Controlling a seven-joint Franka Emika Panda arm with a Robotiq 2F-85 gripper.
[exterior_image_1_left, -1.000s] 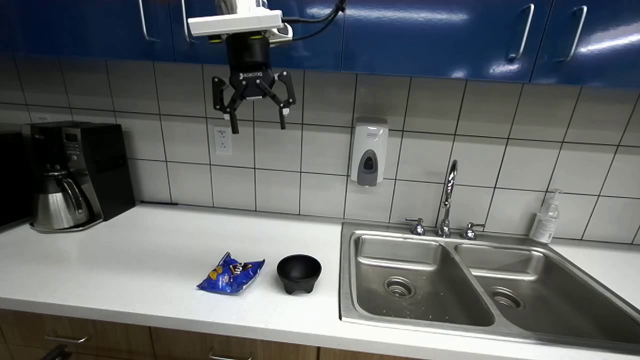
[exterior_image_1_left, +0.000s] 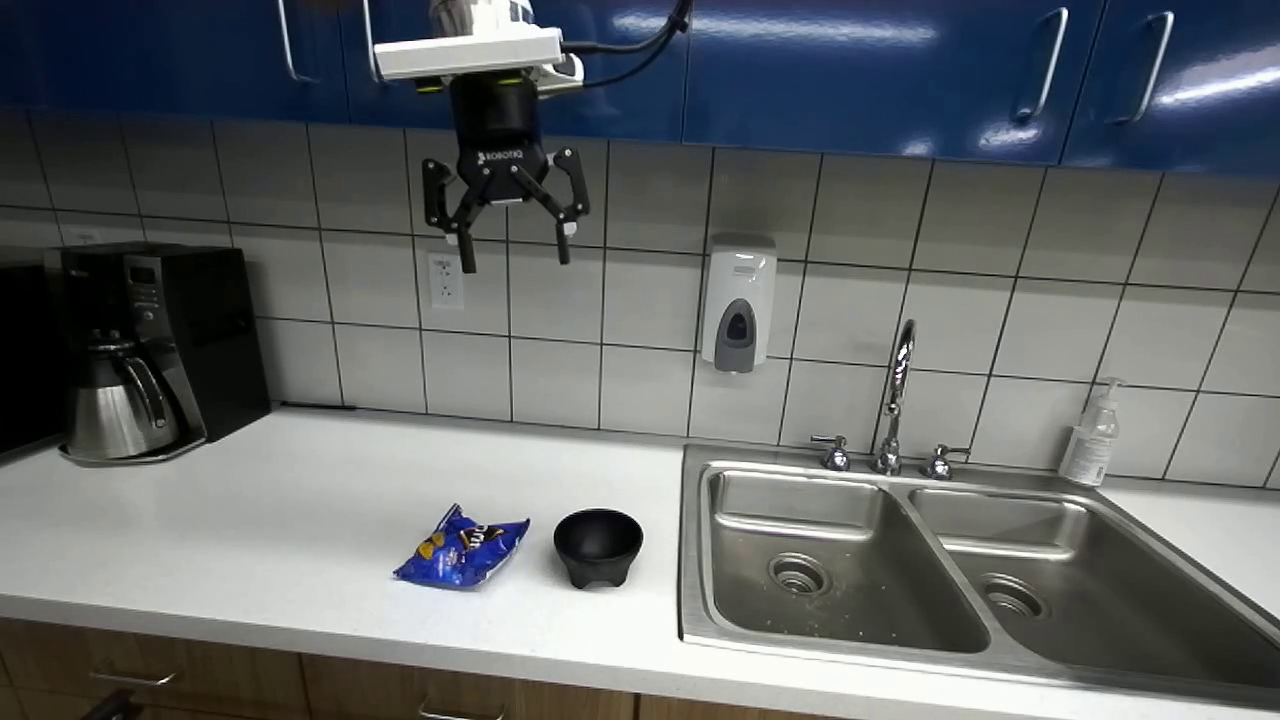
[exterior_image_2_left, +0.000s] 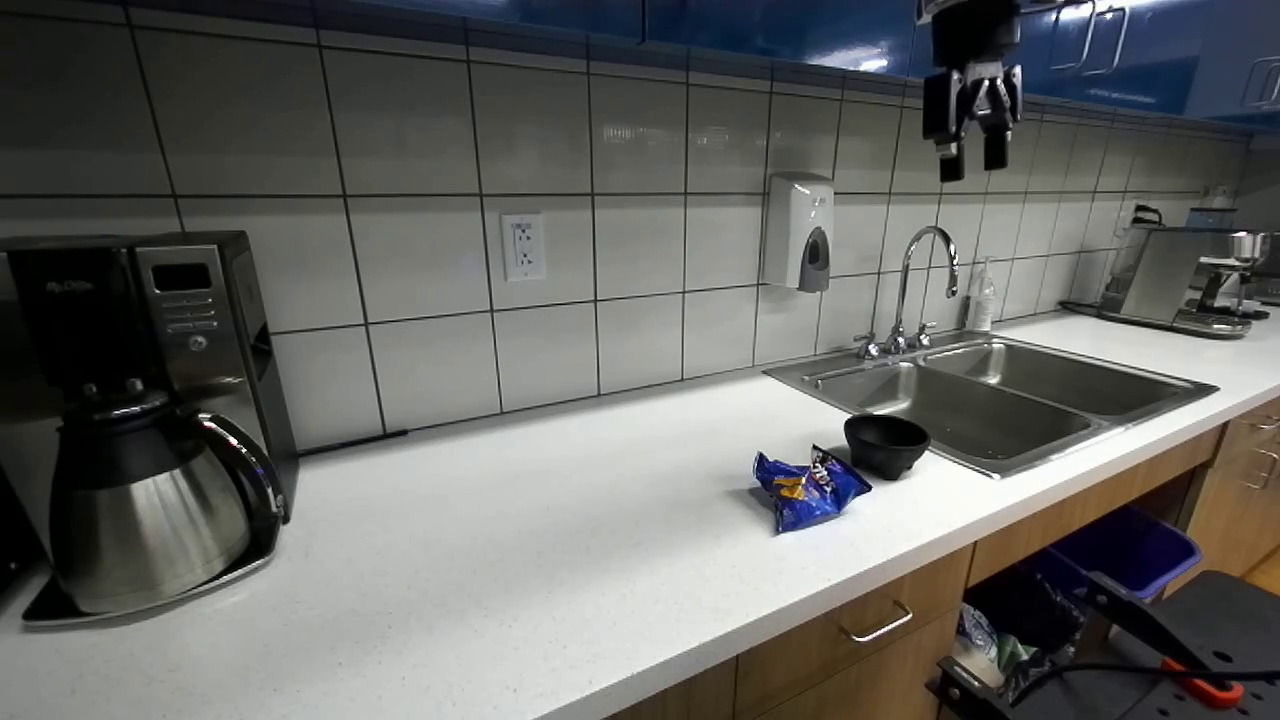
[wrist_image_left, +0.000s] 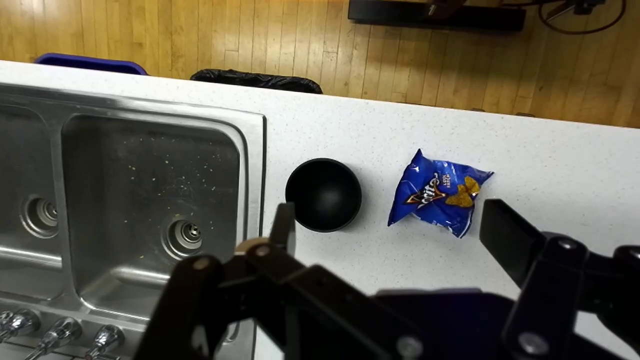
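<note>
On the white counter lies a crumpled blue chip bag (exterior_image_1_left: 463, 551), its printed side facing up in the wrist view (wrist_image_left: 438, 193). A black bowl (exterior_image_1_left: 597, 547) stands upright beside it, between the bag and the sink, with a gap separating the two. Seen from above, the bowl (wrist_image_left: 324, 195) is empty. High over the counter, my gripper (exterior_image_1_left: 516, 258) points down with its fingers spread wide and nothing between them. In the second exterior view the gripper (exterior_image_2_left: 974, 166) hangs near the upper right, well clear of both objects.
A double steel sink (exterior_image_1_left: 696, 564) with a faucet (exterior_image_1_left: 897, 384) lies right of the bowl. At the left stands a coffee maker (exterior_image_1_left: 180, 336). Blue cabinets (exterior_image_1_left: 864, 72) hang overhead, close to the arm. Open counter stretches between coffee maker and bag.
The bag and bowl stay where they were. My gripper hangs in almost the same spot, still open, with barely any visible shift.
</note>
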